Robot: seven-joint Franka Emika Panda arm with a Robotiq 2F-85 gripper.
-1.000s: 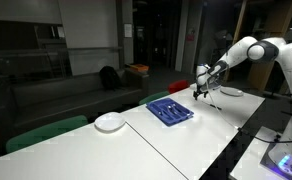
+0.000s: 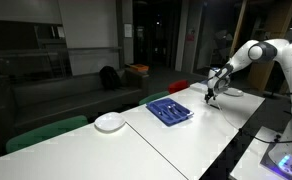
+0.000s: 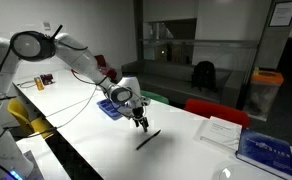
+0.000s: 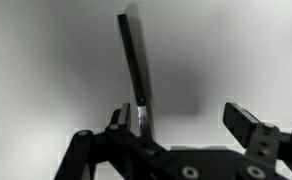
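A thin utensil (image 4: 132,58) with a black handle and a narrow silvery end lies on the white table in the wrist view. My gripper is open above it, fingers wide apart. The silvery end runs down beside the left finger (image 4: 120,117), inside the gap, and its lowest part is hidden by the gripper body. In exterior view 2 the dark utensil (image 3: 148,140) rests flat, just in front of and right of the gripper (image 3: 143,124). From exterior view 1 the gripper (image 2: 210,98) appears low over the table's far right part.
A blue tray (image 2: 169,111) with small items stands left of the arm, and a white plate (image 2: 110,122) sits farther left. Exterior view 2 shows a white box (image 3: 217,134), a blue-and-white box (image 3: 267,150) and another plate (image 3: 226,172) at right. Much of the tabletop is bare.
In exterior view 1 the gripper has moved right and somewhat lower, away from the blue tray. The tray and left plate have stayed put.
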